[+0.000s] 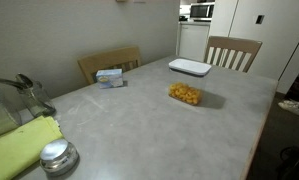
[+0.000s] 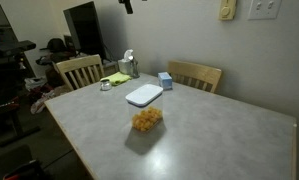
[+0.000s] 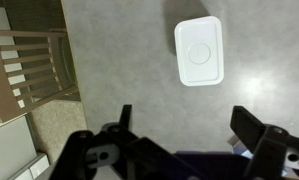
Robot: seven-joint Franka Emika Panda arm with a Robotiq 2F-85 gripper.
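Observation:
High over the table, my gripper stands open in the wrist view, its dark fingers wide apart with only bare tabletop between them. Beyond the fingertips, well below, lies a white rounded rectangular lid or tray (image 3: 199,52); it also shows flat on the table in exterior view 1. A clear container of orange pieces (image 1: 185,94) rests on the table and appears in exterior view 2 as well. Near the wall edge is a small blue-and-white box (image 1: 110,78). Something bluish, partly covered by the right finger, shows low in the wrist view.
A silver round tin (image 1: 59,157), a yellow-green cloth (image 1: 22,146) and a holder with utensils (image 1: 35,98) stand at one end. Wooden chairs (image 1: 233,53) border the table (image 1: 139,135), whose middle is largely clear.

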